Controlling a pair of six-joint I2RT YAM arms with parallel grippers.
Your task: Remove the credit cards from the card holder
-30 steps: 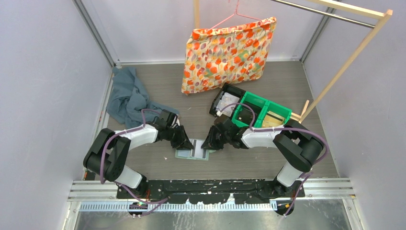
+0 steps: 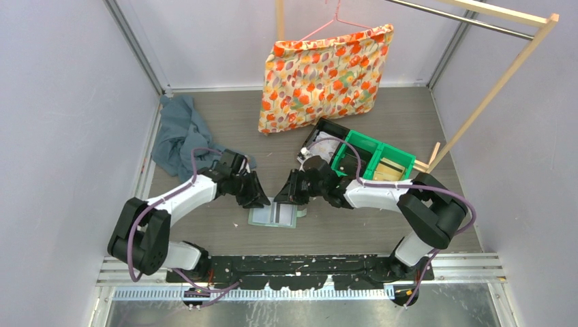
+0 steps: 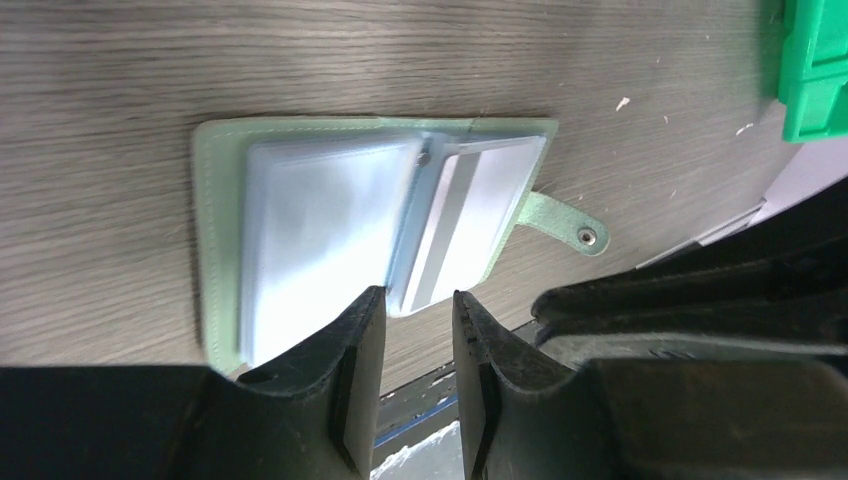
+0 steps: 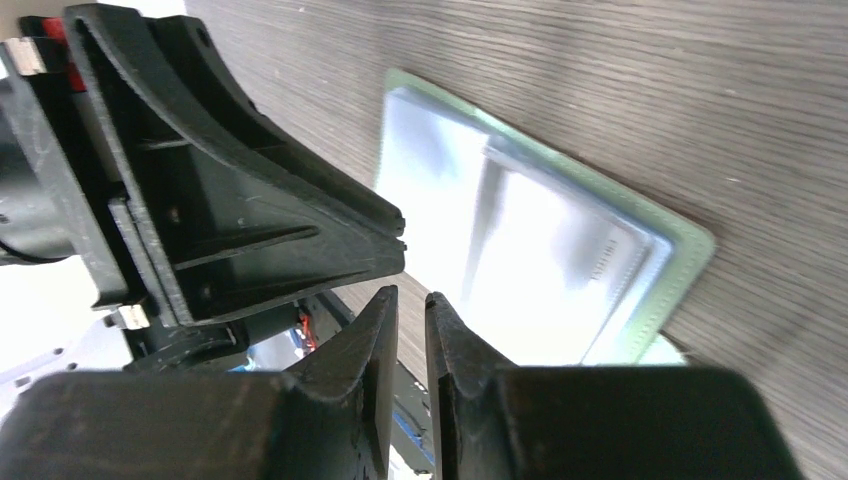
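An open mint-green card holder lies on the floor, its clear sleeves and a white card with a grey stripe visible in the left wrist view; a snap strap sticks out right. My left gripper hovers over its left part, fingertips slightly apart with nothing between them. My right gripper is above the right part, its fingers slightly apart and empty in its wrist view.
Green and black bins stand at back right, a blue-grey cloth lies at back left, and a floral fabric bag hangs at the back. Bare floor surrounds the holder.
My left gripper has moved slightly left and up in the top view. My right gripper has moved left and toward the back, uncovering more of the holder.
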